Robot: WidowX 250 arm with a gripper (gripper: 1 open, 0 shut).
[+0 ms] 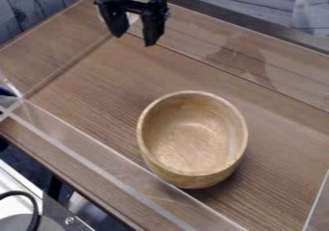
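Observation:
A tan round bowl (191, 163) stands on the wooden table (77, 81) in the lower middle of the camera view, its inside empty. My black gripper (135, 28) is at the top, left of centre, well above the bowl in the picture and apart from it, with its two dark fingers spread open. A pale object shows between them.
Clear plastic edging runs along the left and lower left of the table. A pale object with a black cable (15, 194) sits at the bottom left corner. The far right of the table is clear.

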